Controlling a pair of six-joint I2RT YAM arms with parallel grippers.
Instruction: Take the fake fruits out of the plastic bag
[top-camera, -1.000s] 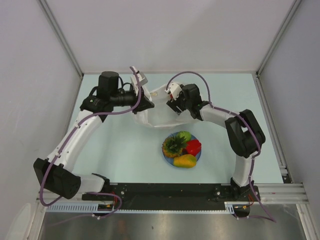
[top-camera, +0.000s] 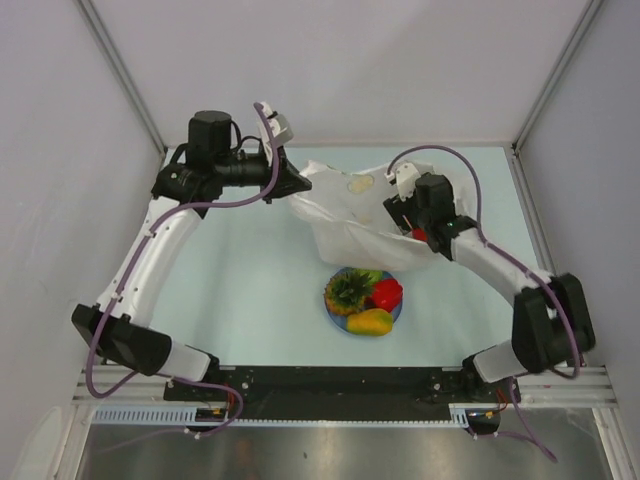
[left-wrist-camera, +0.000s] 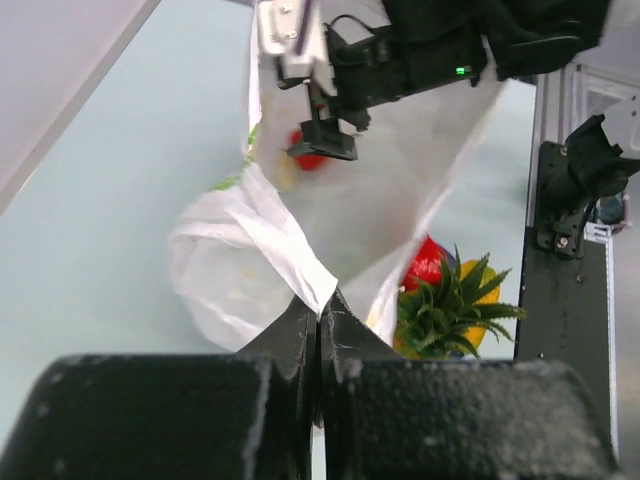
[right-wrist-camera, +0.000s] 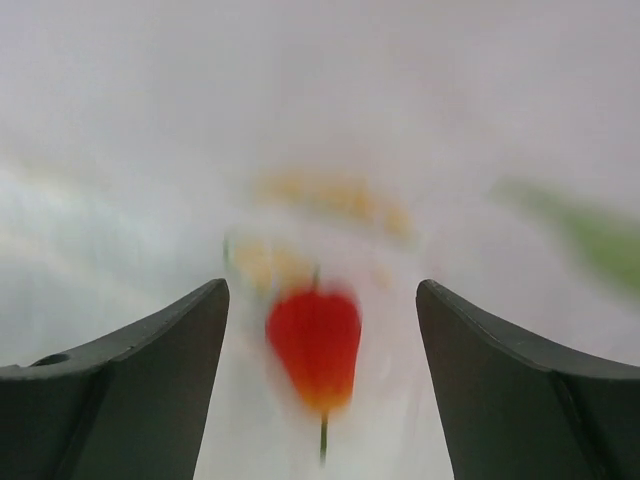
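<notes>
A white plastic bag stretches between my two arms. My left gripper is shut on a corner of the bag, a thin white fold running up from its fingertips. My right gripper reaches over the bag's right part. In the right wrist view its fingers stand well apart. A red fruit shows in the gap between them, clear of both, with the white bag behind it. From above, red shows in the bag beside the right gripper.
Below the bag a blue plate carries a pineapple, a red fruit, a yellow fruit and a partly hidden green one. Clear table lies left of the plate and at the lower right.
The right gripper has swung to the right since about a second ago, and the bag now spreads wider that way. The left gripper has shifted only slightly; the plate has stayed put.
</notes>
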